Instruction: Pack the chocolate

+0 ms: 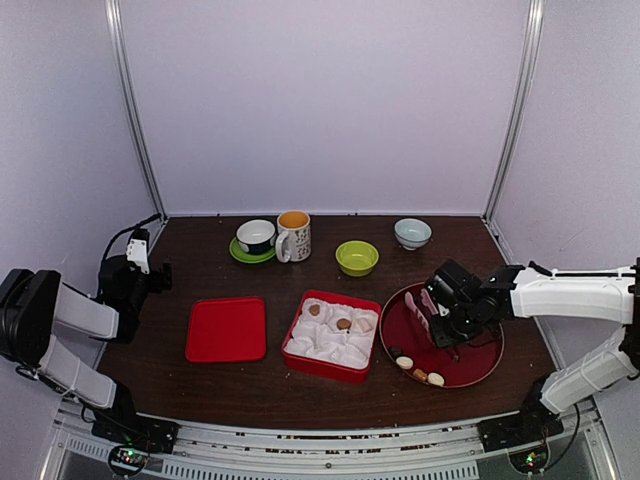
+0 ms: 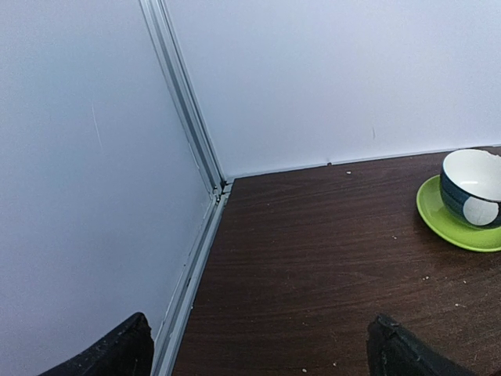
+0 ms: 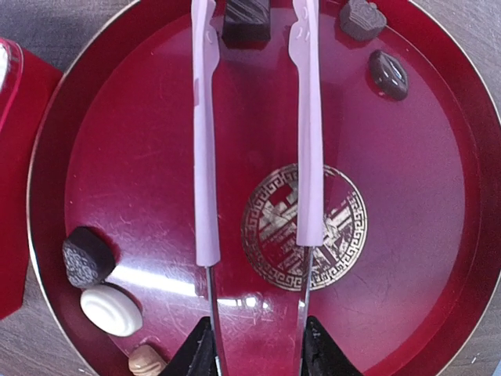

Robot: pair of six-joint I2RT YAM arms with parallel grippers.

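Observation:
My right gripper is over the dark red round tray (image 1: pixel 460 370), holding long pink-tipped tongs part open around a square dark chocolate (image 3: pixel 246 31) at the tray's far side; contact cannot be told. Other chocolates lie in the tray: a faceted dark one (image 3: pixel 88 255), a white one (image 3: pixel 109 310), a tan one (image 3: pixel 145 360) and dark ones (image 3: pixel 388 74) at right. The red box (image 1: pixel 325 365) with white lining holds a few pieces. My left gripper (image 1: pixel 158 278) stands open at the left, empty.
A red lid (image 1: pixel 225 330) lies left of the box. A cup on a green saucer (image 1: pixel 243 255), a mug (image 1: pixel 294 240), a green bowl (image 1: pixel 357 257) and a pale blue bowl (image 1: pixel 412 233) stand behind. The table's middle left has the red lid on it.

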